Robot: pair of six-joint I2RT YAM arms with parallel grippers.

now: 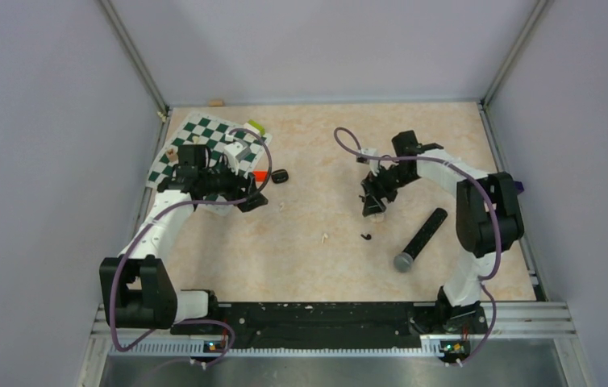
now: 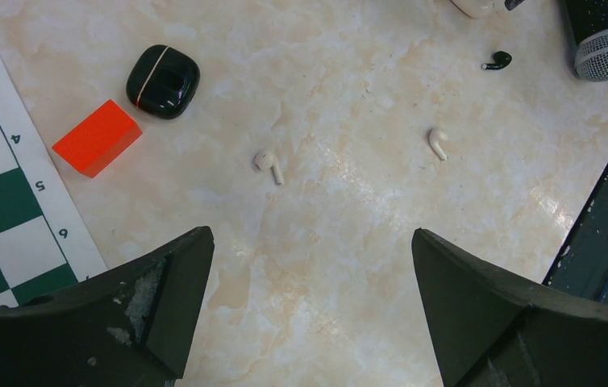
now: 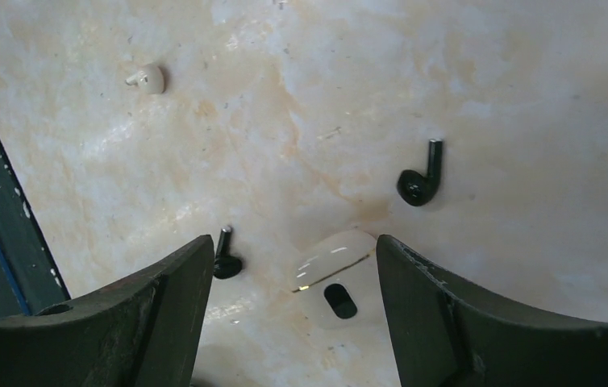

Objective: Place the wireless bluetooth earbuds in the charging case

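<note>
My left gripper stands open and empty above the table, with a white earbud (image 2: 269,165) and a closed black charging case (image 2: 163,81) ahead of it. Another white earbud (image 2: 438,143) lies farther right. My right gripper has its fingers apart with nothing between them, above a closed white charging case (image 3: 335,302) that is partly covered by the right-hand finger (image 3: 422,310). One black earbud (image 3: 421,174) rests beyond this case; a second black earbud (image 3: 226,256) lies near the left-hand fingertip.
A microphone (image 1: 420,239) occupies the table's right side. An orange block (image 2: 97,139) and a green-white checkered board (image 1: 196,145) are at the left. Between the two arms the tabletop (image 1: 309,153) is largely clear.
</note>
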